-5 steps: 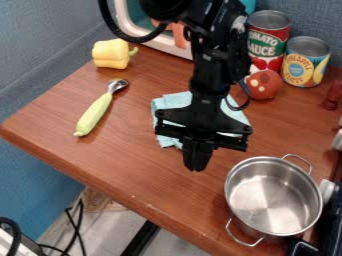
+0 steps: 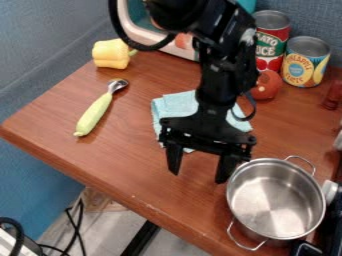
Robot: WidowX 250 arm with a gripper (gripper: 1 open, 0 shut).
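My black gripper [image 2: 199,164] hangs over the wooden table, its two fingers spread apart with nothing visible between them. It is just left of a steel pot [image 2: 278,205] with two handles, and in front of a light blue cloth [image 2: 174,108], which it partly hides. A spoon with a pale green handle [image 2: 94,114] lies on the left part of the table. A yellow pepper [image 2: 111,53] is at the back left, and a red tomato [image 2: 263,85] sits behind the gripper to the right.
Two cans, a red one [image 2: 269,40] and a blue-yellow one [image 2: 306,62], stand at the back right near a small red bottle [image 2: 334,96]. A white and teal container is at the back. The table's front left [image 2: 94,150] is clear.
My gripper's fingers have opened from close together to wide apart, and the gripper has shifted very slightly. The objects on the table look unmoved.
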